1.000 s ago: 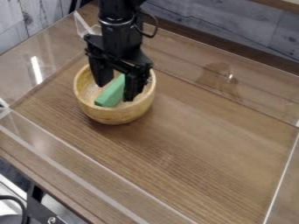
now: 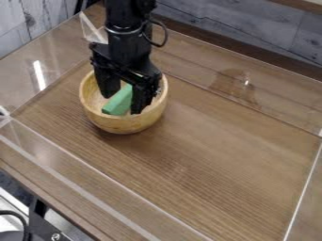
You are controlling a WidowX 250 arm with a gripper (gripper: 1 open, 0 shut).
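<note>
A wooden bowl (image 2: 126, 122) sits on the left part of the wooden table. A green object (image 2: 119, 100) lies inside it. My black gripper (image 2: 123, 87) is down over the bowl with its fingers apart, one to each side near the green object. Whether they touch it is hard to tell.
The right and front of the table (image 2: 227, 169) are bare wood. Beyond the table's left edge are a grey surface and, at the lower left, dark cables.
My gripper has shifted slightly to the left over the bowl. The bowl and green object look nearly unchanged.
</note>
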